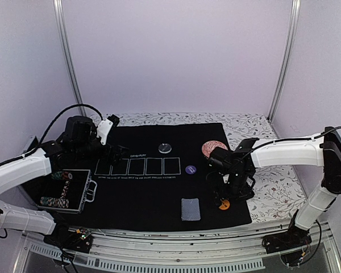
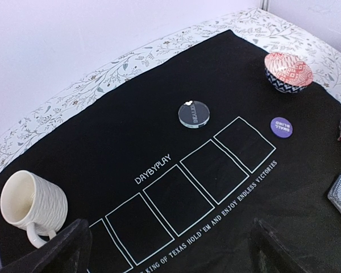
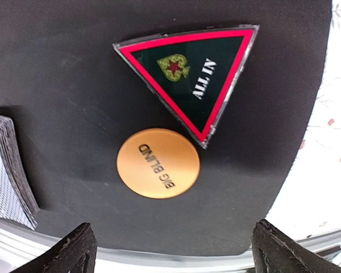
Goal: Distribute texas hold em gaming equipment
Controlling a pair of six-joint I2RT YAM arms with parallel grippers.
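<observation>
My right gripper hangs open over an orange BIG BLIND button [image 3: 158,162], with a triangular ALL IN marker [image 3: 193,74] just beyond it. My left gripper is open at the left, above the mat. In the left wrist view lie a purple SMALL BLIND button [image 2: 281,127], a DEALER button [image 2: 193,114] and five printed card boxes [image 2: 196,170]. A deck of cards [image 1: 190,209] lies at the front centre. A case of chips [image 1: 62,193] sits at the left.
A patterned bowl [image 2: 287,74] stands at the back right and a white mug [image 2: 34,205] at the left. The black mat's middle front [image 1: 136,205] is otherwise clear. Patterned table surface borders the mat at back and right.
</observation>
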